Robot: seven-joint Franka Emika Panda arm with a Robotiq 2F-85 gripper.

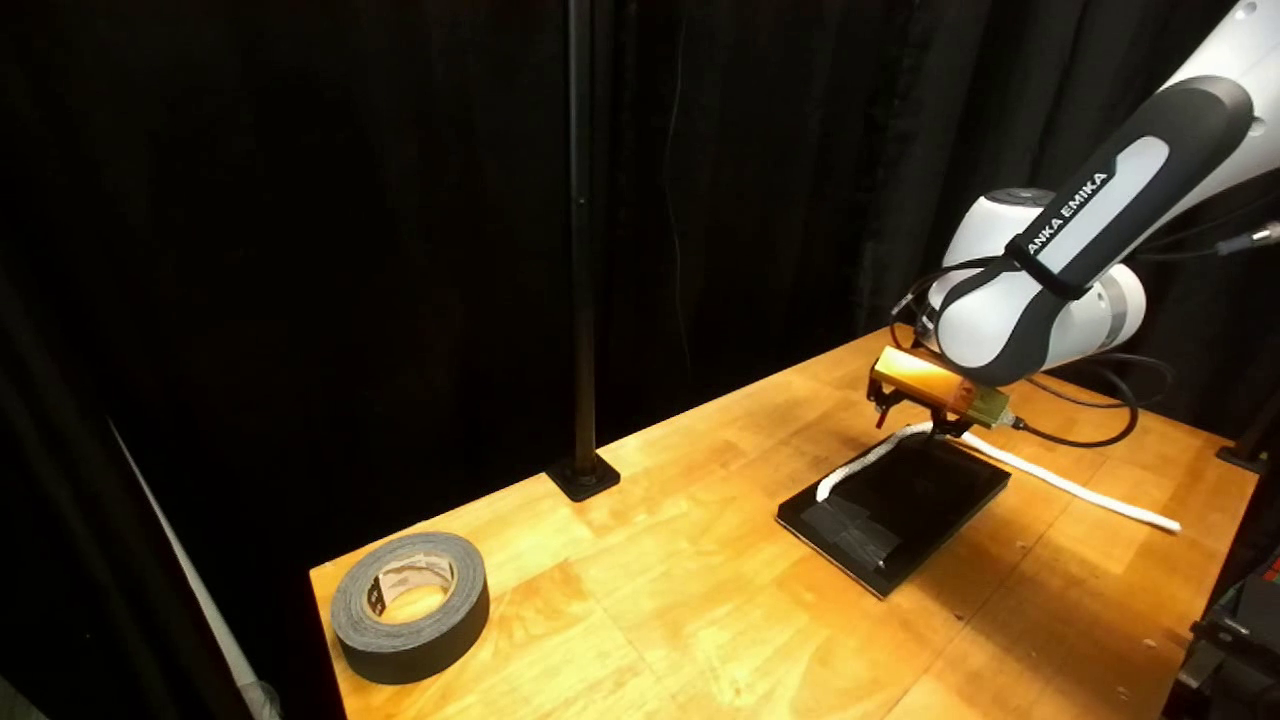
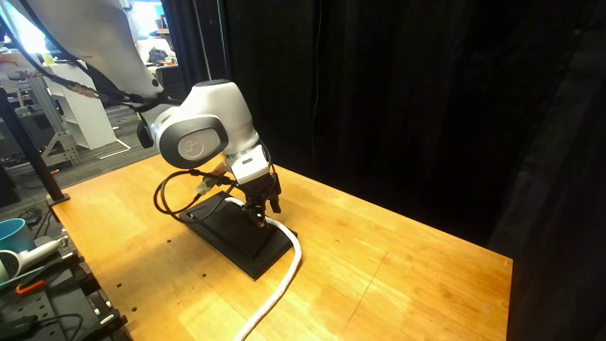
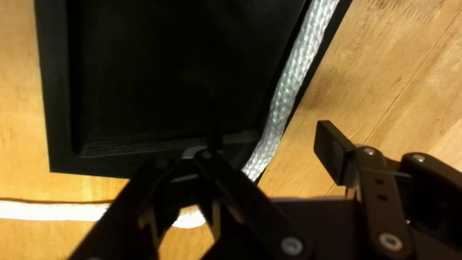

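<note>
A white braided rope [image 3: 288, 89] runs along one edge of a black rectangular tray [image 3: 56, 108] in the wrist view. It bends past the tray's corner, and its tail [image 1: 1080, 490] lies on the table at the right in exterior view 1. My gripper is open at that corner, with one finger [image 3: 335, 151] over bare wood and the other above the tray. The rope passes through the gap between them, clear of the right finger; contact with the left cannot be told. Part of the bend is hidden behind the gripper.
A roll of grey tape [image 1: 414, 648] stands at the table's near-left corner in exterior view 1. A black post [image 1: 583, 360] rises from the table's back edge. The wooden table [image 2: 392, 273] is clear between tape and tray.
</note>
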